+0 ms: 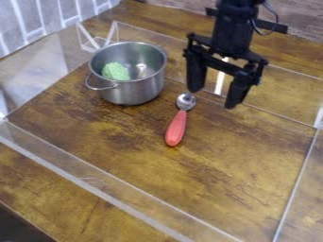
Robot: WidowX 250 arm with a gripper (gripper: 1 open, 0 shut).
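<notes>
My black gripper [221, 66] hangs open at the top right, over the back of the wooden table, its fingers apart. Below and left of it lies a spoon [178, 128] with a pink-red handle and silver head. A steel pot [127, 89] with a green object [116, 71] inside stands left of the gripper.
The wooden table [113, 180] is clear across the front and right. Clear panels or edges run along the left and right sides, and a white wire-like object stands behind the pot.
</notes>
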